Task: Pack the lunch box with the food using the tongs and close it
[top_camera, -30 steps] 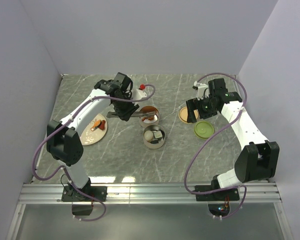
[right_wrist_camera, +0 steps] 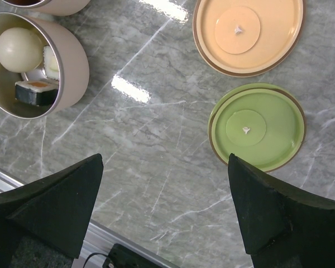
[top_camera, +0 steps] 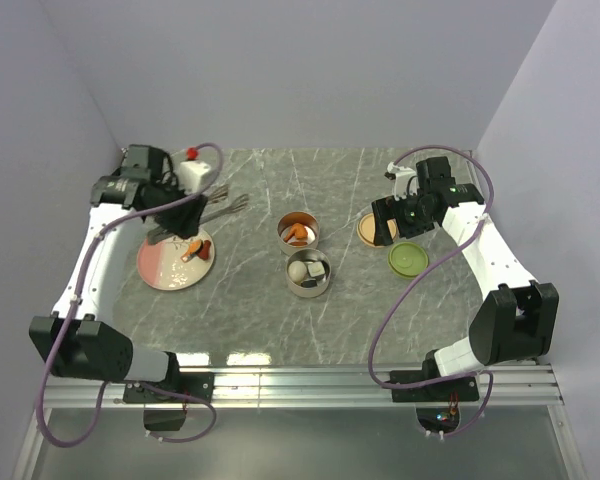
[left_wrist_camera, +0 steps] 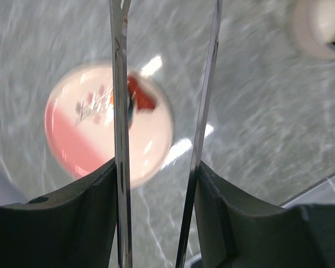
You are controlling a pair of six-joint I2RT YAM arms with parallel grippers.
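Note:
Over the plate [top_camera: 157,263] at the left, my left gripper [top_camera: 242,200] stands open, a pair of long metal tongs held between its fingers [left_wrist_camera: 120,139]. Red, orange and dark food pieces [top_camera: 206,250] lie on that plate, blurred in the left wrist view. In the middle, the rear round box [top_camera: 285,220] holds orange-brown food [top_camera: 298,235]. The front round box [top_camera: 310,291] holds a white egg-like ball [right_wrist_camera: 19,50] and sushi pieces [right_wrist_camera: 36,92]. My right gripper hovers open and empty near the tan lid [right_wrist_camera: 248,33] and the green lid [right_wrist_camera: 257,125], touching neither.
The grey marble table [top_camera: 250,310] is clear at the front and between the boxes and lids. A metal rail [top_camera: 300,375] runs along its front edge. Purple cables [top_camera: 382,330] loop beside both arms.
My left arm has swung left from the rear box to above the plate, its fingers now apart. Orange food shows in the rear box. The right arm has stayed still.

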